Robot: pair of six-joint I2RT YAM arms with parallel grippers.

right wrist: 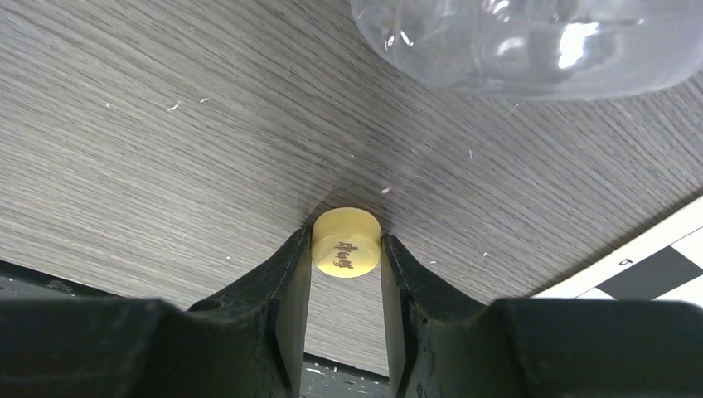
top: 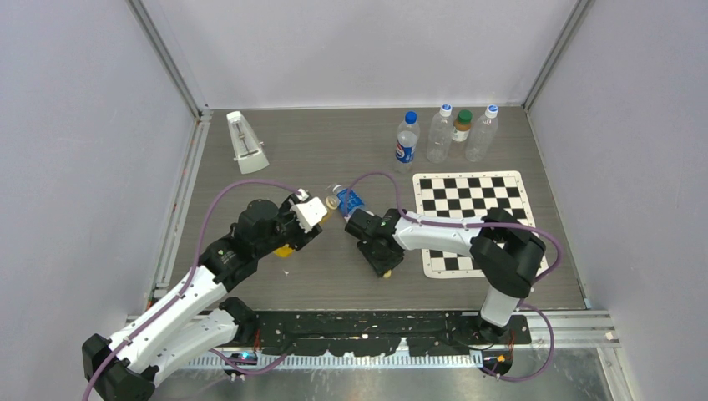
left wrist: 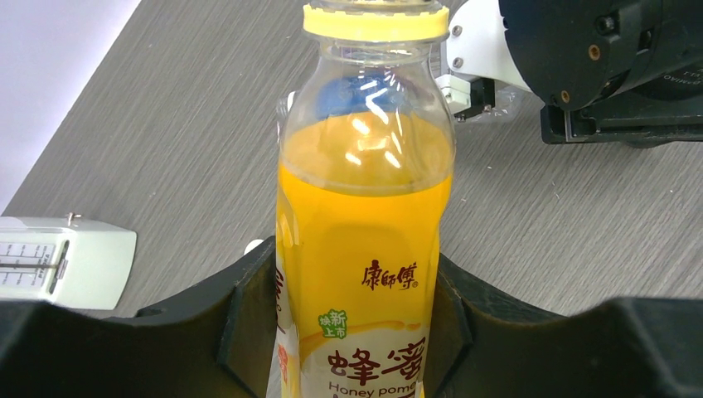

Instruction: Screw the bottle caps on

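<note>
My left gripper is shut on an orange Honey pomelo drink bottle [left wrist: 358,249], held upright in the left wrist view, with a yellow ring at its open-looking neck. In the top view it is mostly hidden under the left gripper. My right gripper is shut on a small yellow cap [right wrist: 346,232], low at the table surface near the front edge. A blue-labelled bottle [top: 347,200] lies on its side between the grippers; its clear end shows at the top of the right wrist view.
Four capped bottles [top: 406,142] stand at the back right. A checkered board [top: 467,184] lies right of centre, partly under my right arm. A white metronome-like device [top: 247,142] lies at the back left. The table [top: 326,142] is clear at the back centre.
</note>
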